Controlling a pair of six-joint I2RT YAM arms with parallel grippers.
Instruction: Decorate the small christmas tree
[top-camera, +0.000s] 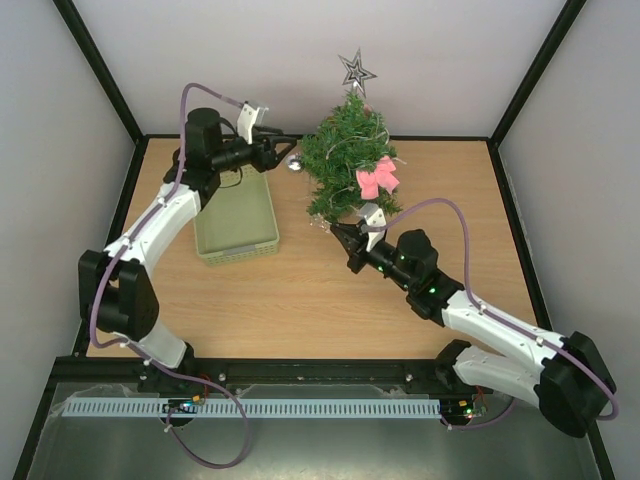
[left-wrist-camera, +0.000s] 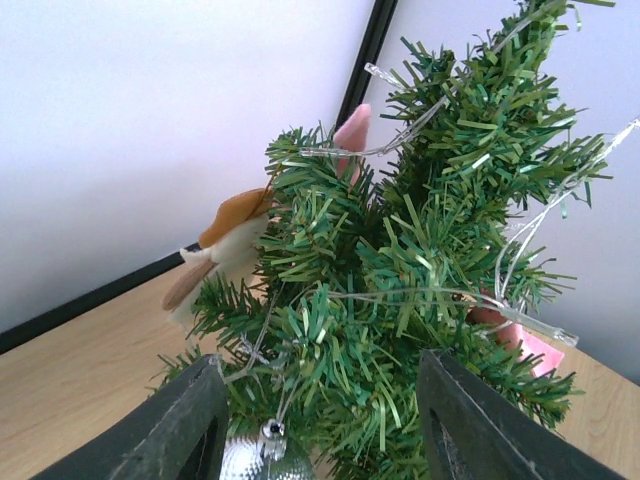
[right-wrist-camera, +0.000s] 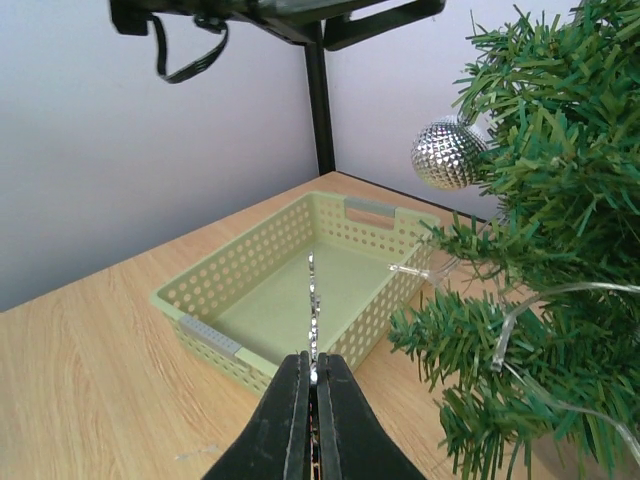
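Note:
The small green tree wears a silver star on top, a pink bow and a silver ball hanging on its left side. My left gripper is raised at the tree's upper left, part open, with the silver ball low between its fingers in the left wrist view, not visibly gripped. My right gripper is at the tree's lower front, shut; in the right wrist view a thin sparkly silver strip rises from its fingertips.
A pale green basket stands left of the tree, with the left arm over it. The wooden table is clear at the front and right. Dark frame edges and walls surround it.

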